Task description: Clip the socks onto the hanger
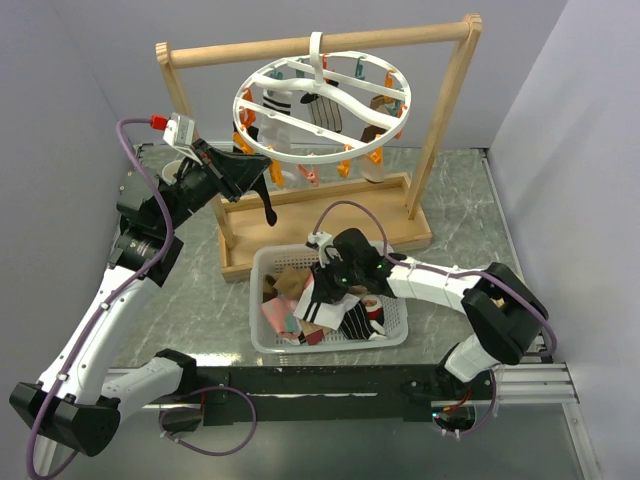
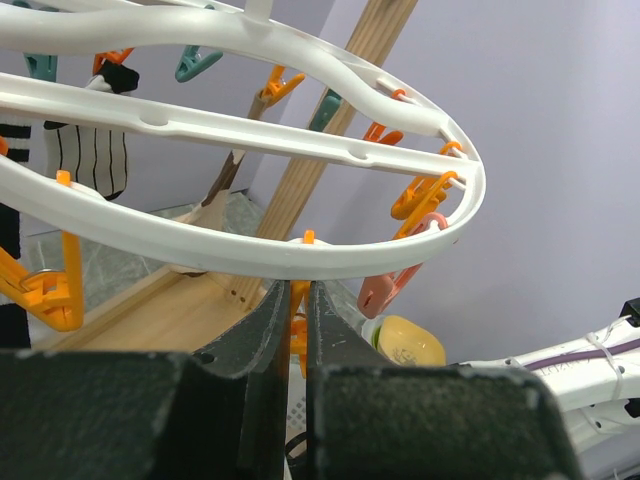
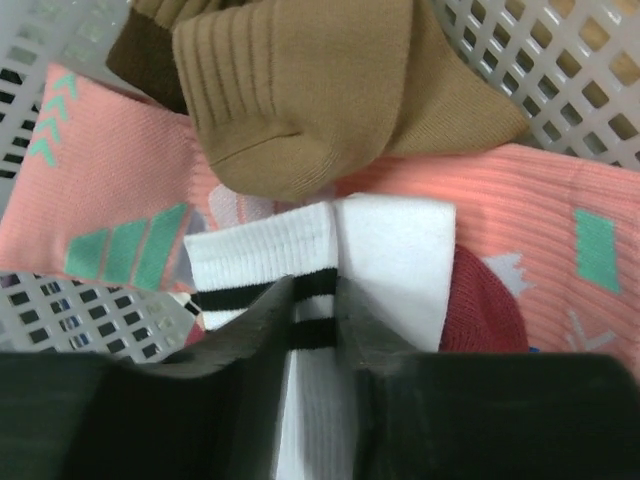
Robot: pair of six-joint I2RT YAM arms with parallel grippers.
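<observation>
A white round hanger (image 1: pixel 320 157) with coloured clips hangs from the wooden frame, several socks clipped to it. My left gripper (image 1: pixel 245 172) is at the hanger's front-left; in the left wrist view its fingertips (image 2: pixel 283 310) are around an orange clip (image 2: pixel 300 285) on the rim. My right gripper (image 1: pixel 325 285) is down in the sock basket (image 1: pixel 398 320), over a white sock with black stripes (image 3: pixel 260 260); its blurred fingers lie on the cuff, and whether they hold it is unclear. Brown socks (image 3: pixel 290 90) and pink socks (image 3: pixel 100 190) lie around it.
The wooden stand (image 1: pixel 447 120) with its tray floor (image 1: pixel 300 220) stands behind the basket. A yellow item (image 2: pixel 410 340) is at the right in the left wrist view. The grey counter is clear beside the basket.
</observation>
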